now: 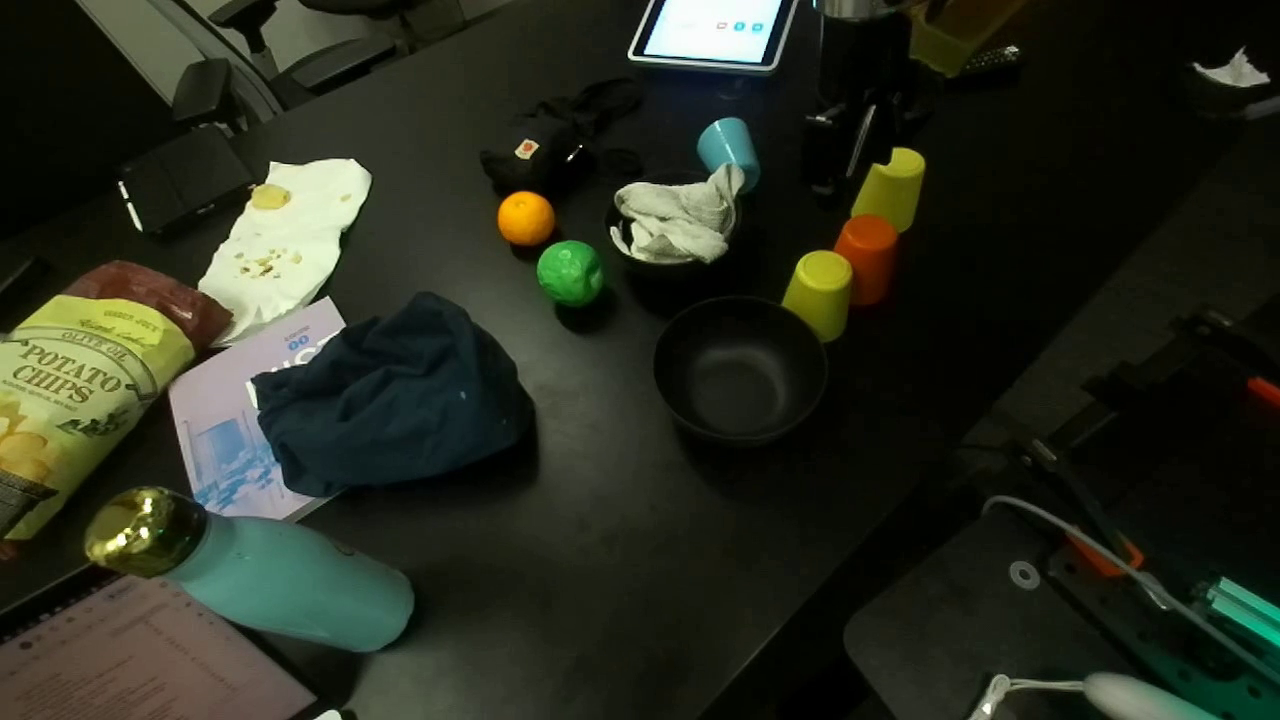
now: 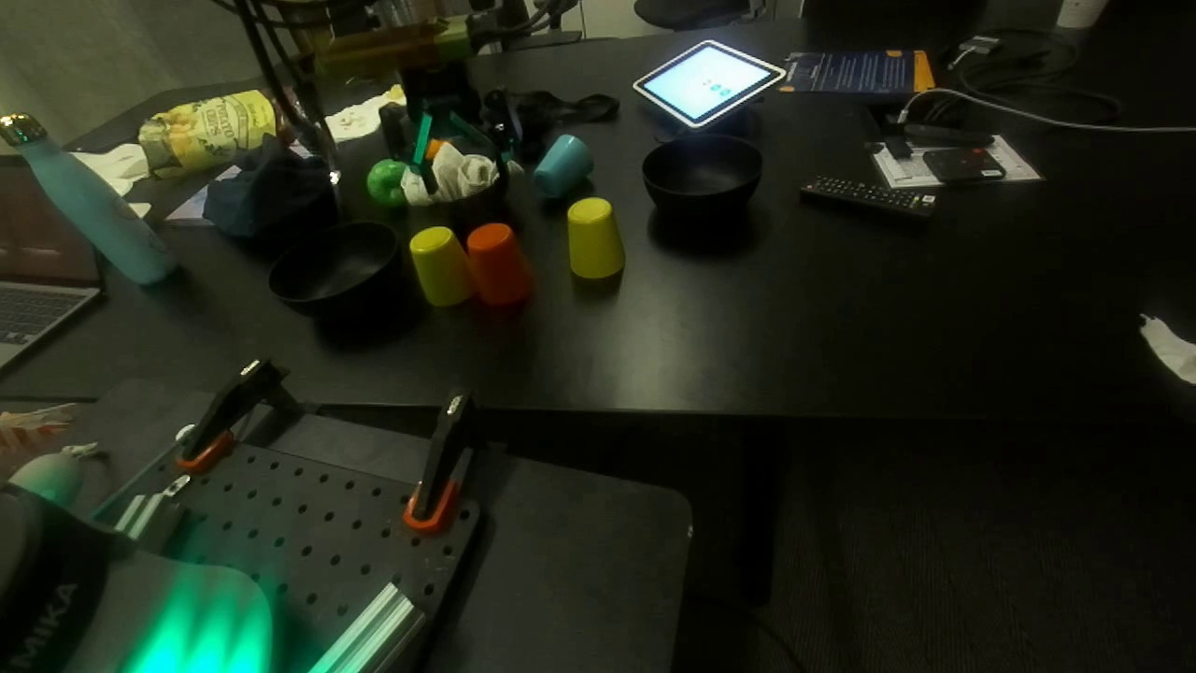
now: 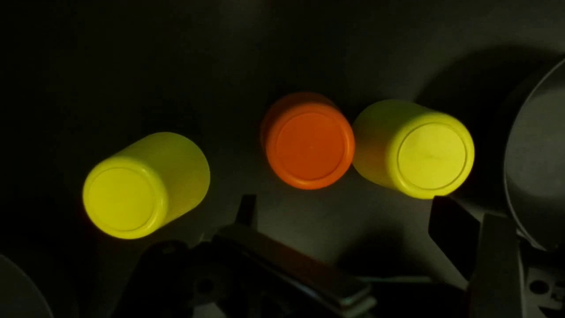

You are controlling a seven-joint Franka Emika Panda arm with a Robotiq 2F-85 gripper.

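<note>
My gripper [image 1: 842,156] is above the table beside the cups, its fingers apart in the wrist view and nothing between its fingers. A light blue cup [image 1: 729,149] lies tipped near the bowl with the grey cloth; in the second exterior view the blue cup [image 2: 562,166] leans over too. It is out of the wrist view. Upside down on the table stand an orange cup [image 3: 310,145], a yellow cup [image 3: 431,157] touching or almost touching it, and another yellow cup [image 3: 127,198] standing apart.
An empty black bowl [image 1: 741,384] sits by the near yellow cup. Grey cloth [image 1: 679,216] fills a second bowl. A third black bowl [image 2: 703,179] is further right. Orange fruit [image 1: 525,218], a green ball [image 1: 570,274] and a tablet [image 1: 713,30] lie around.
</note>
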